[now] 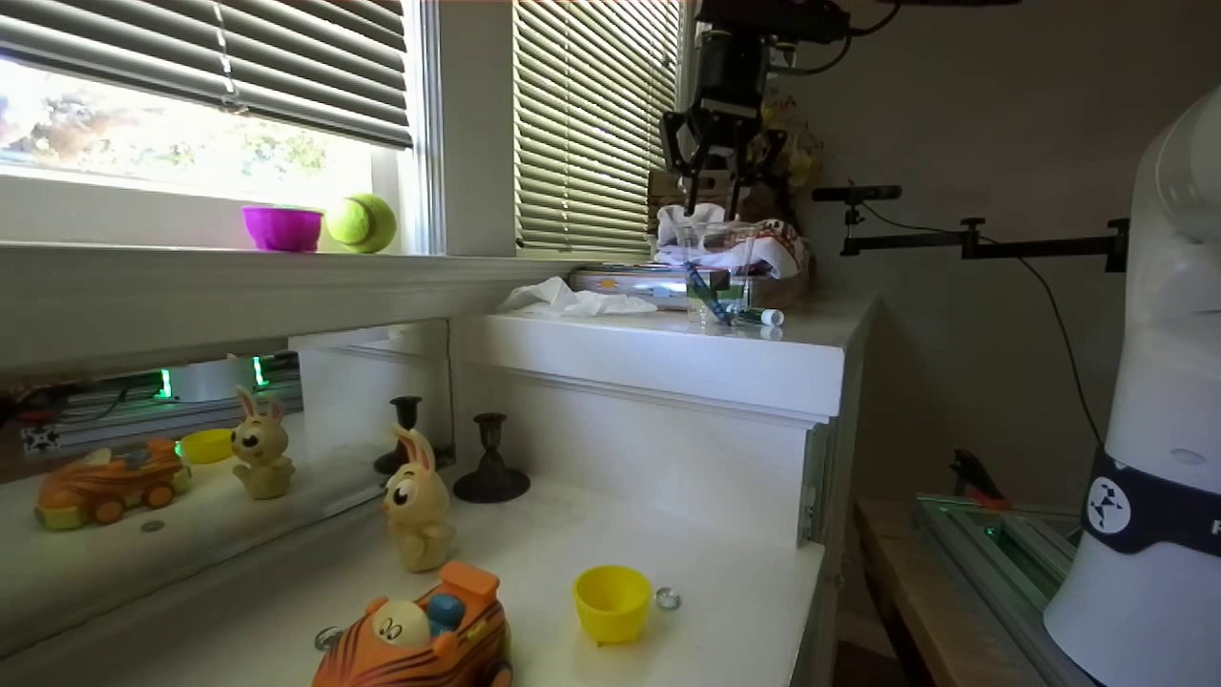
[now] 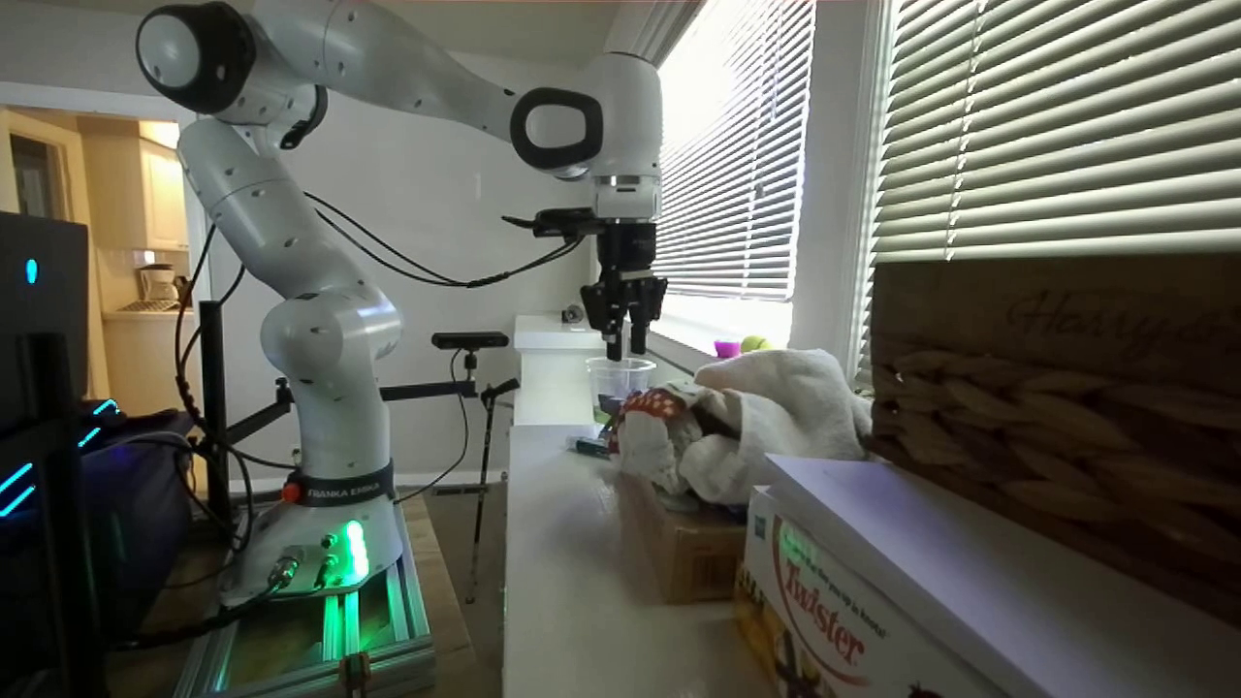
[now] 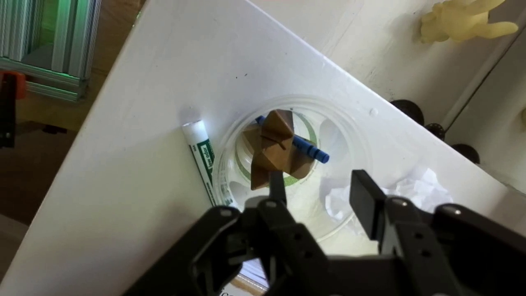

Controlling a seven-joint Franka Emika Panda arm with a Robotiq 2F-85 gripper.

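Note:
Beneath my gripper stands a clear plastic cup (image 3: 362, 143) on the white raised shelf. Inside it lie a brown faceted object (image 3: 277, 148) and a blue crayon-like stick (image 3: 310, 149). My fingers are parted, with nothing held between them. In exterior view 1 the gripper (image 1: 712, 216) points down, its tips at about the height of the cup's rim; whether they reach inside is unclear. A white-capped green marker (image 3: 199, 153) lies on the shelf beside the cup.
Crumpled tissue (image 1: 572, 300) lies near the cup, and a white towel (image 2: 779, 407) is heaped behind it. On the lower surface are an orange toy car (image 1: 424, 635), a yellow cup (image 1: 612, 603), a rabbit figure (image 1: 418, 510) and a dark candlestick (image 1: 491, 464).

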